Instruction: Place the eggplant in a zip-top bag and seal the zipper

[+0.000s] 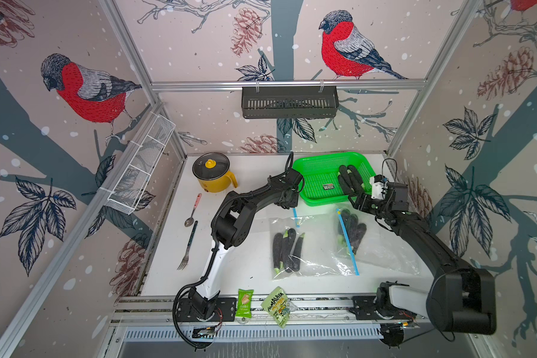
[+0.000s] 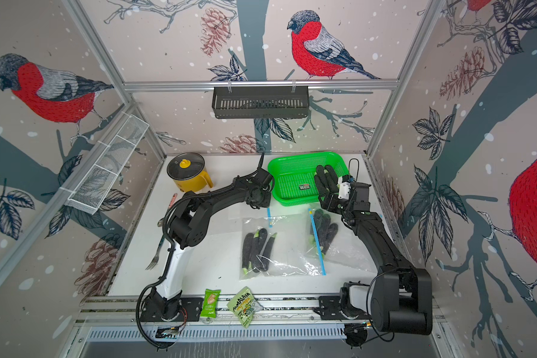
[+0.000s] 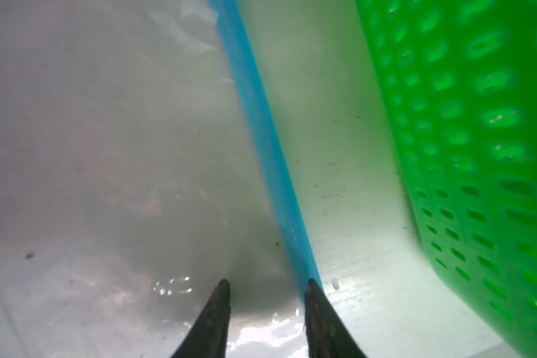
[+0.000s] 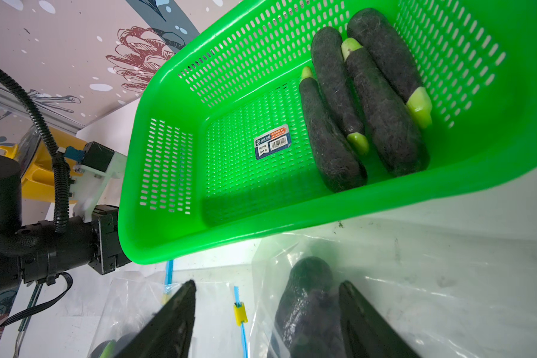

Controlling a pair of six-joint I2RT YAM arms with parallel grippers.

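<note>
Several dark eggplants [image 4: 376,101] with green stem ends lie in the green basket [image 4: 167,241]. Below it, a clear bag [image 1: 393,253] has eggplants [image 4: 304,298] inside; another bag [image 1: 322,256], with eggplants [image 1: 288,247] at its left end, has a blue zipper [image 1: 349,244] along its right edge. My left gripper is partly open by the basket's left side. One end of a blue zipper strip [image 3: 268,149] reaches its right fingertip; whether they touch is unclear. Over the right-hand bag, my right gripper stands open; nothing is held between its fingers.
A yellow pot [image 1: 213,179] stands at the back left, with a spoon [image 1: 192,211] and fork [image 1: 188,247] in front. Two snack packets [image 1: 244,303] lie at the front edge. White table surface is clear around the fork.
</note>
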